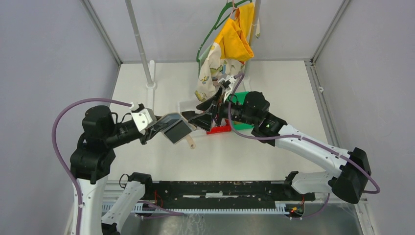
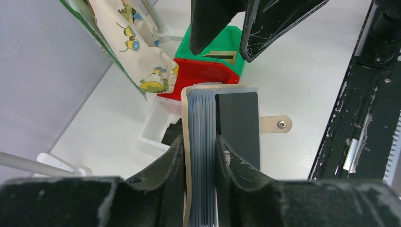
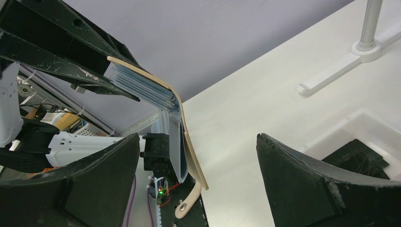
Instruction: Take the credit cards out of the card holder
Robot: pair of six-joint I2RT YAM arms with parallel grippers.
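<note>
The tan card holder is held by my left gripper, shut on it, with its stack of clear sleeves upright between the fingers and a snap strap sticking out. In the right wrist view the holder shows edge-on, its sleeves fanned at the top. My right gripper stands open to the right of and above the holder, apart from it, with nothing gripped. Whether cards sit in the sleeves is hard to tell.
Behind are a red bin, a green bin and a white tray with dark items. Hanging clothes and white stand poles rise at the back. The front table is clear.
</note>
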